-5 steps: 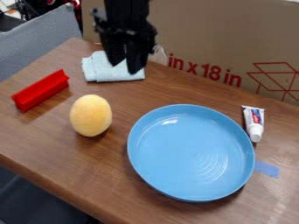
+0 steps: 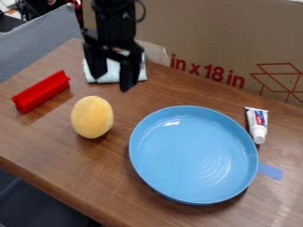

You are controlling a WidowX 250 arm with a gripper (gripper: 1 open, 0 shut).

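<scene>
My black gripper (image 2: pixel 113 69) hangs over the back left of the wooden table, open with nothing visible between its blurred fingers, in front of a folded light cloth (image 2: pixel 104 74). Below it sits a round yellow object (image 2: pixel 92 116). A red bar-shaped object (image 2: pixel 42 90) lies at the left. A blue plate (image 2: pixel 193 160) takes up the right front of the table.
A toothpaste tube (image 2: pixel 258 125) lies right of the plate, near blue tape (image 2: pixel 271 172). A cardboard box (image 2: pixel 219 40) stands along the back. The table (image 2: pixel 119 186) is bare at the front left and behind the plate.
My gripper has moved down and a little left over the last second. The objects on the table look unchanged.
</scene>
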